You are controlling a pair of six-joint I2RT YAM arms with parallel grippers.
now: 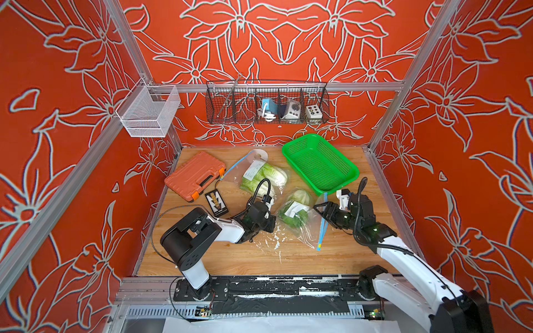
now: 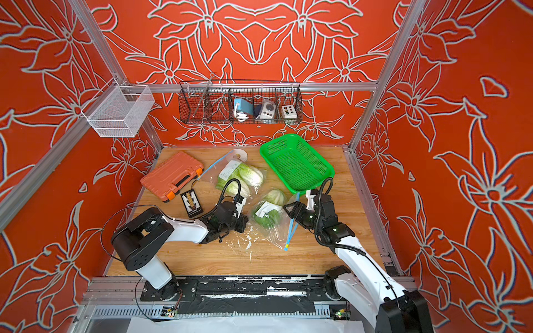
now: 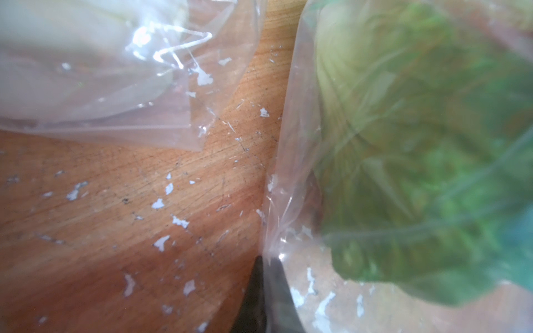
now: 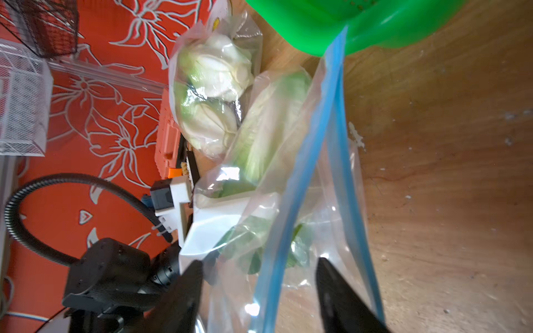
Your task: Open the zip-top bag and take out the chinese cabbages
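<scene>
A zip bag [image 1: 297, 216] with cabbage and a white label lies in the middle of the table, its blue zip strip [image 4: 299, 183] running along the right side. My left gripper is shut at the bag's left edge, where clear film shows at the fingertips. My right gripper stands part open over the strip, with film and strip between its fingers; whether they touch it is unclear. A second bag of cabbages [image 2: 247, 177] lies behind, further left.
A green basket [image 1: 319, 161] sits back right. An orange case [image 1: 194, 172] and a small black tool box [image 1: 216, 202] lie left. The table front and far right are fairly clear.
</scene>
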